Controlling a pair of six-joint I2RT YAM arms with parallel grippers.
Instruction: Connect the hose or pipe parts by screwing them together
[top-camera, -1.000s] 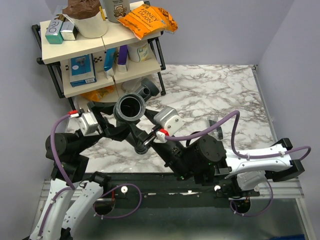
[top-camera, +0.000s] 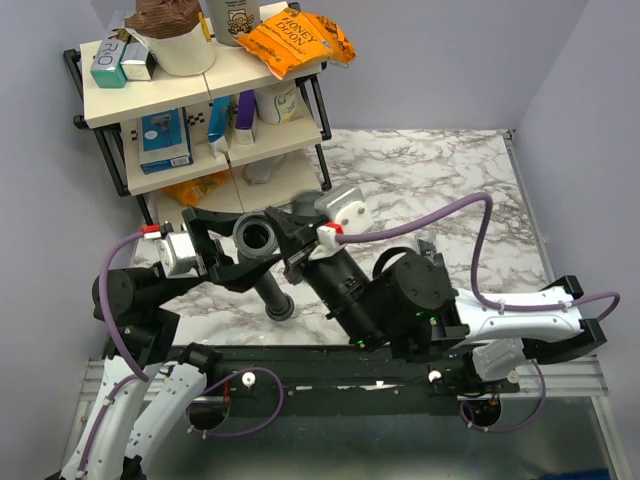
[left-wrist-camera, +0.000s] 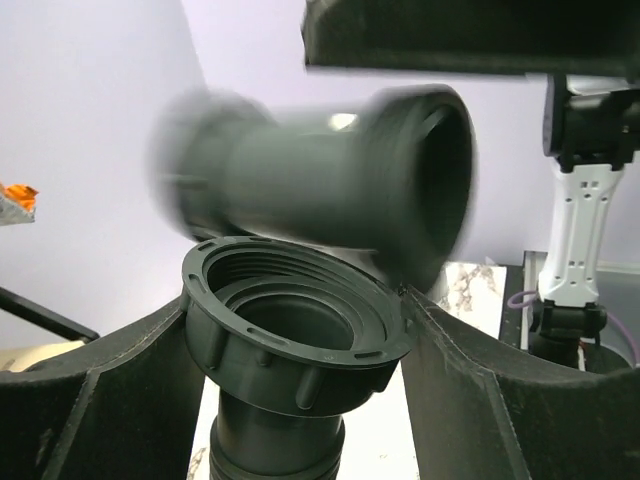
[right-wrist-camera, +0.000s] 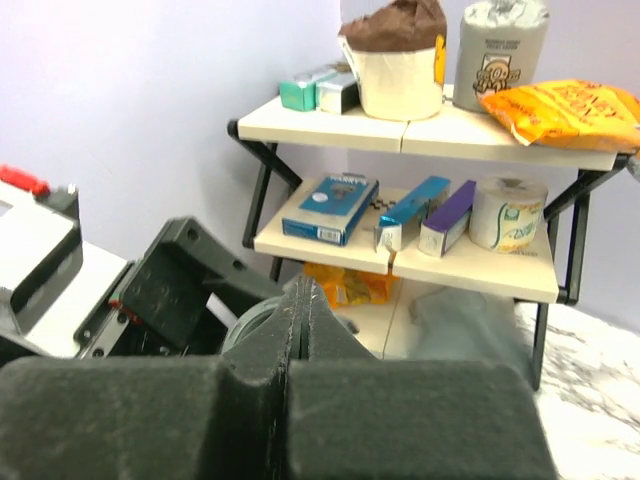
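A dark green pipe with a wide ribbed collar (left-wrist-camera: 340, 372) stands upright between the fingers of my left gripper. A finger reaches each side of the collar, but whether they grip it or only stand close I cannot tell. From above, the collar's open mouth (top-camera: 256, 236) points up, with the pipe's lower end (top-camera: 280, 307) below it. A second dark green tubular piece (left-wrist-camera: 310, 175) is blurred behind and above the collar; its attachment is hidden. My right gripper is shut, nothing showing between its fingers, with the collar's rim (right-wrist-camera: 250, 320) partly hidden behind it.
At the back left stands a shelf (top-camera: 160, 92) with boxes, rolls and an orange bag (top-camera: 290, 42). The marble tabletop (top-camera: 440, 170) is largely clear at the back right. A small dark object (top-camera: 428, 246) lies beyond the right arm.
In the top view the collar has come down toward the front. The tubular piece behind it has shifted and is now blurred. My right gripper is now over that piece's front.
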